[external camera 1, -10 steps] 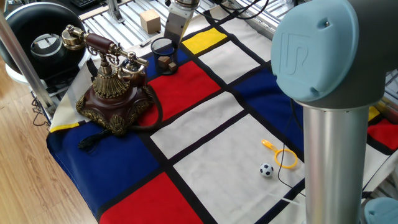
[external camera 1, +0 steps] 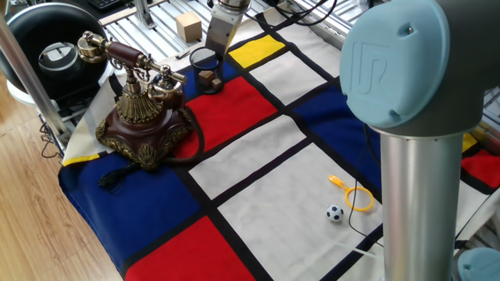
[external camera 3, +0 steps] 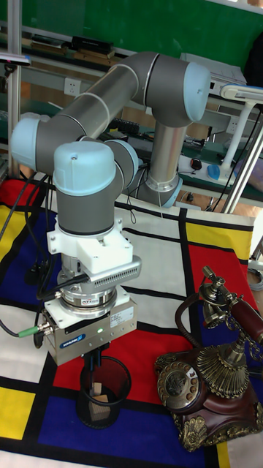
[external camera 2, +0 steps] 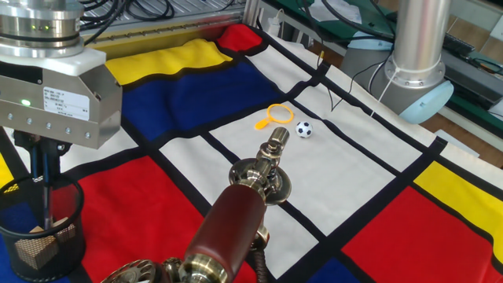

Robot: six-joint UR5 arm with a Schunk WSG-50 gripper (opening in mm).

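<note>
A black mesh cup (external camera 2: pixel 69 242) stands upright on the cloth, with small wooden blocks (external camera 2: pixel 38 250) inside it. In exterior view 3 the same cup (external camera 3: pixel 117 388) is below my gripper (external camera 3: pixel 92 370). The dark fingers point down at the cup's rim, and at least one seems to reach inside. The fingers look close together, but their tips are partly hidden by the mesh. Whether they grip the rim does not show. From exterior view 1, the cup (external camera 1: pixel 205 61) is at the far end of the cloth, close to the telephone.
An ornate brown telephone (external camera 1: pixel 147 125) stands beside the cup, a tall obstacle. A small football (external camera 1: pixel 334 213) and an orange ring with a handle (external camera 1: pixel 358 198) lie on the white cloth panel. A larger wooden block (external camera 1: pixel 188 26) sits beyond the cloth. The cloth's middle is clear.
</note>
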